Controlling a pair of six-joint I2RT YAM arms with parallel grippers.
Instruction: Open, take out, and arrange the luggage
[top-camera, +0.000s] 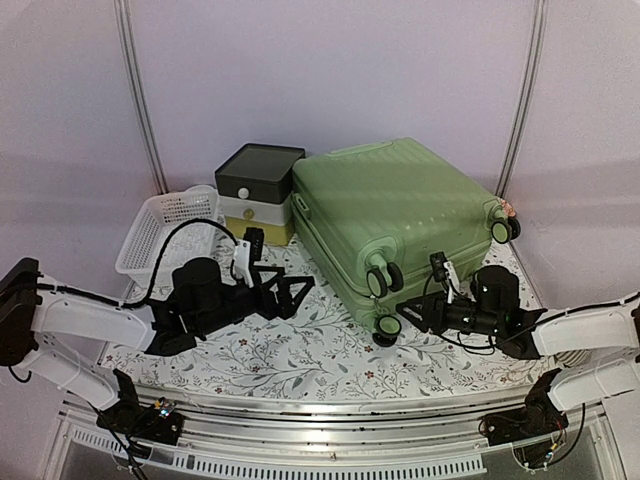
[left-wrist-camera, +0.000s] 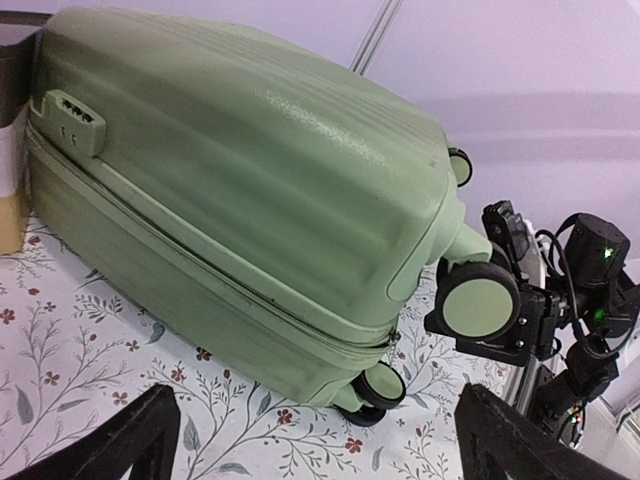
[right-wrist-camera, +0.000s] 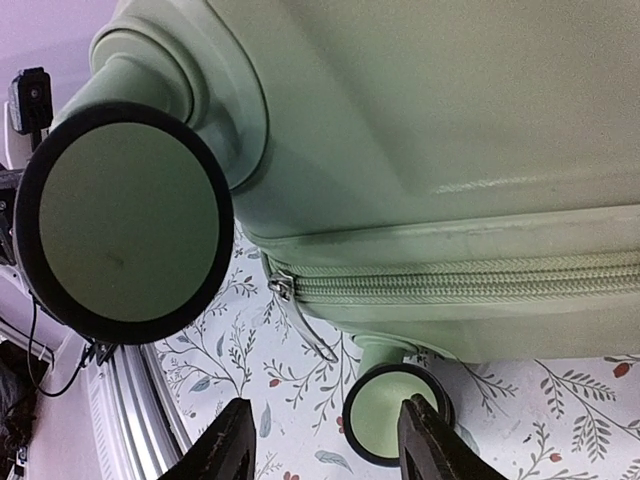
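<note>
A closed green suitcase (top-camera: 395, 205) lies flat at the back right of the table, its wheels toward the front right. Its zipper (right-wrist-camera: 460, 285) runs along the side, and the metal zipper pull (right-wrist-camera: 300, 315) hangs at the corner beside a lower wheel (right-wrist-camera: 395, 410). My right gripper is near that corner, partly open, with nothing between its fingers. Left of the suitcase, my left gripper (top-camera: 297, 290) stands open and empty above the patterned cloth. In the left wrist view the combination lock (left-wrist-camera: 75, 122) shows on the suitcase's side.
A white basket (top-camera: 130, 245) is at the back left. Next to it stands a stack of drawers (top-camera: 262, 175) with a dark top, touching or close to the suitcase. The flowered cloth (top-camera: 240, 370) is clear in front.
</note>
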